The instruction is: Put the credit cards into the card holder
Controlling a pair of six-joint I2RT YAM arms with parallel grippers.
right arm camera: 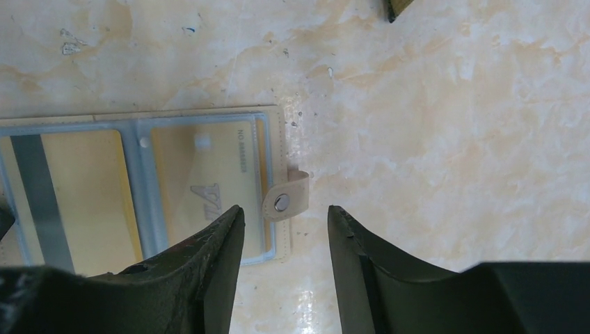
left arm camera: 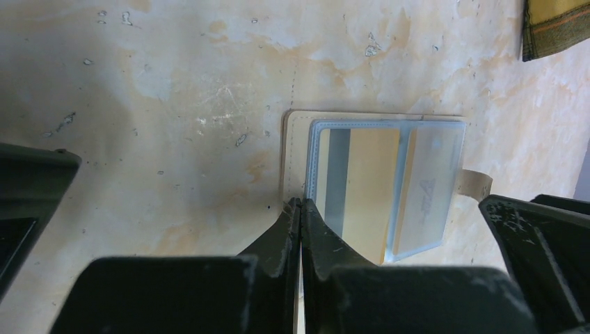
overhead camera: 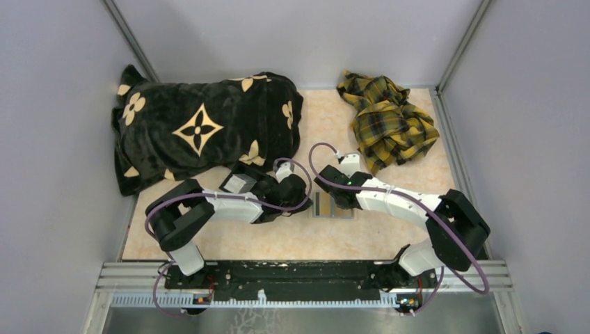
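The open card holder (overhead camera: pixel 323 213) lies flat on the table with cards in clear-fronted, blue-edged sleeves: a striped tan card (left arm camera: pixel 369 188) on the left and a lettered card (right arm camera: pixel 202 181) on the right, beside a snap tab (right arm camera: pixel 296 193). My left gripper is shut at the holder's left edge, nothing visible between its fingers. My right gripper is open over the right edge, its fingertips either side of the tab's area; whether they touch anything I cannot tell.
A dark patterned cushion (overhead camera: pixel 202 125) fills the back left, with a dark object (overhead camera: pixel 236 183) partly hidden below it. A plaid cloth (overhead camera: pixel 386 125) lies back right. Bare table (overhead camera: pixel 188 236) shows in front and between them.
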